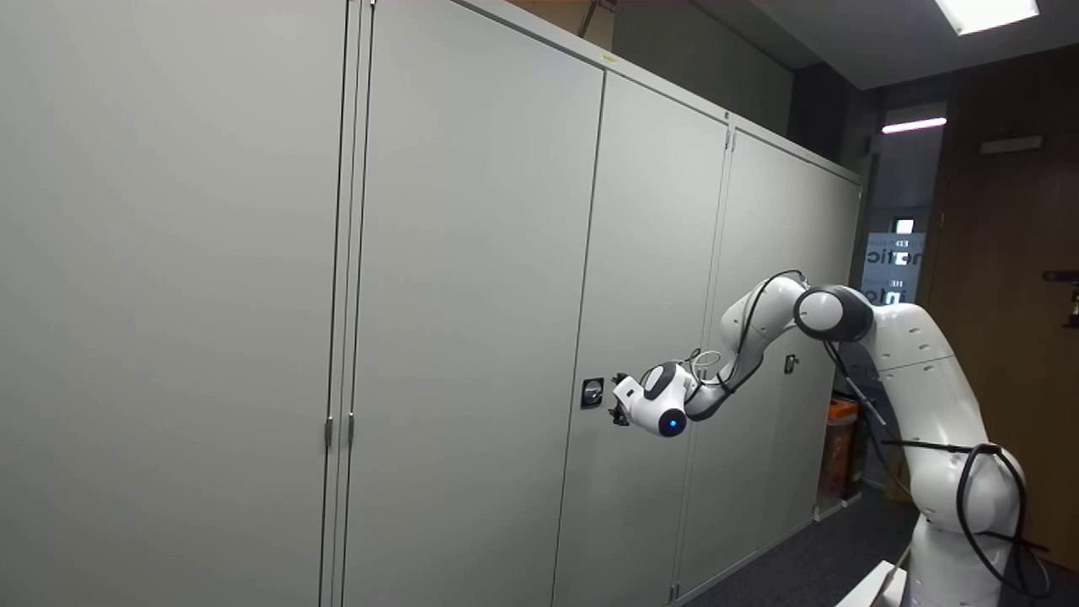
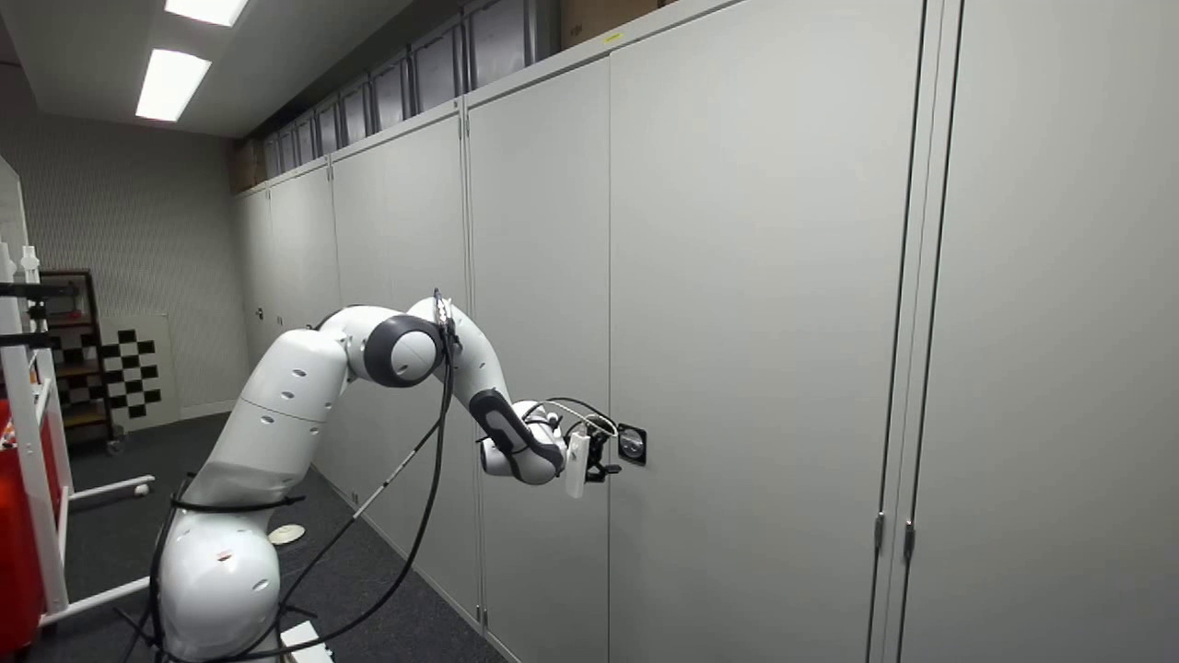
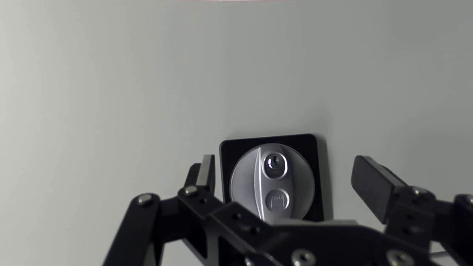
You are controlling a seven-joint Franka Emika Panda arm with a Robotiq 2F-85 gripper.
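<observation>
A round silver cabinet knob [image 3: 247, 184] on a black square plate [image 3: 313, 153] is set in a grey cabinet door [image 3: 133, 88]. Its raised grip stands nearly upright, with a keyhole near the top. My gripper is open, one finger on each side of the knob in the wrist view and nothing between them. The lower edge of the plate is hidden behind the gripper's body. From the side, the gripper [image 1: 618, 400] is close in front of the door, just right of the lock plate [image 1: 592, 393].
Tall grey cabinet doors [image 1: 475, 253] fill the wall, all shut. Another black door handle [image 1: 790, 364] sits further right. Black cables [image 2: 426, 519] hang loosely from the arm. A white rack [image 2: 39, 442] stands on the far left in exterior view 2.
</observation>
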